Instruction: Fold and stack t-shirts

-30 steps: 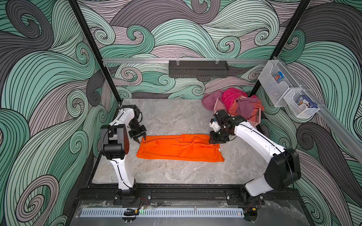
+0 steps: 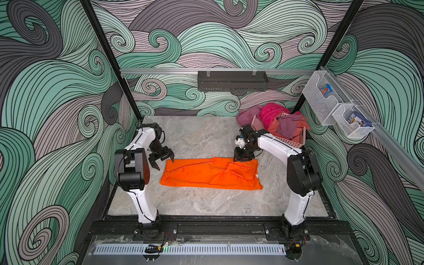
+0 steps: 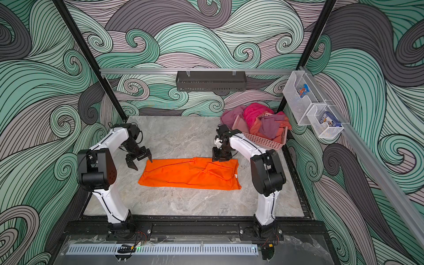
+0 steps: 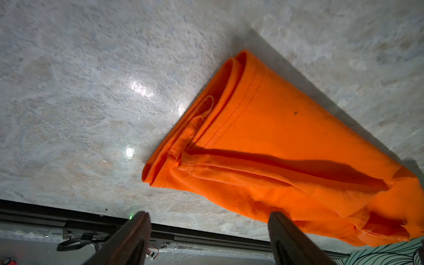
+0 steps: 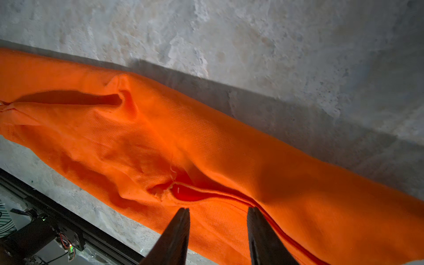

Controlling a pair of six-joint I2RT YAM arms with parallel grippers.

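Observation:
An orange t-shirt [image 2: 207, 174] lies folded into a long strip across the middle of the table, with creases along its upper face. In the left wrist view, its layered left end [image 4: 247, 114] sits ahead of my left gripper, whose fingers are wide apart and empty. That gripper is just off the shirt's far left corner. Over the shirt's far edge, right of centre, hovers my right gripper. Its fingers are part open, and no cloth is seen gripped between them. An open fold [image 5: 207, 194] of the shirt shows just ahead of its fingers.
A pink basket [image 2: 296, 140] heaped with pink, purple and red clothes [image 2: 273, 115] stands at the back right, behind my right arm. Bare table [image 2: 198, 132] lies behind the shirt, and a clear strip runs in front.
My right gripper has moved left along the shirt's far edge, its arm swinging inward. My left gripper lifted off near the shirt's left corner, and its fingers have spread wider. The shirt's outline looks unmoved, but its upper layer and creases have shifted.

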